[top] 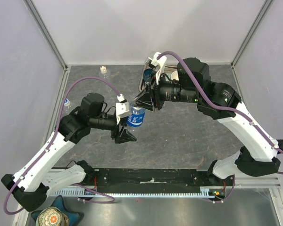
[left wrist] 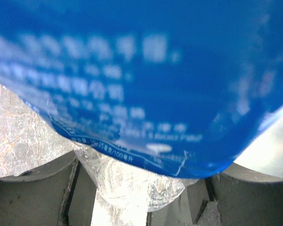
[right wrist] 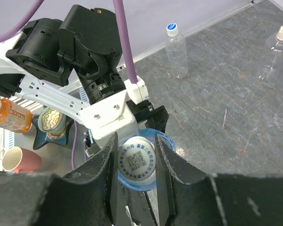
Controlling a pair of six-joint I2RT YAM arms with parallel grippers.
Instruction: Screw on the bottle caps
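Observation:
In the top view my left gripper (top: 124, 135) holds a blue-labelled bottle (top: 136, 116), shut on it; the label (left wrist: 141, 84) fills the left wrist view above its clear base. My right gripper (top: 144, 101) is at the bottle's top, and in the right wrist view its fingers stand either side of a white cap (right wrist: 136, 160) with a printed code. Whether those fingers grip it or how far the cap is screwed on, I cannot tell.
A bottle with a blue-white cap (right wrist: 175, 54) and one with a cream top (top: 104, 74) stand on the grey table (top: 188, 141). A tray (top: 142, 82) lies at the back, behind my right arm. The table's front middle is clear.

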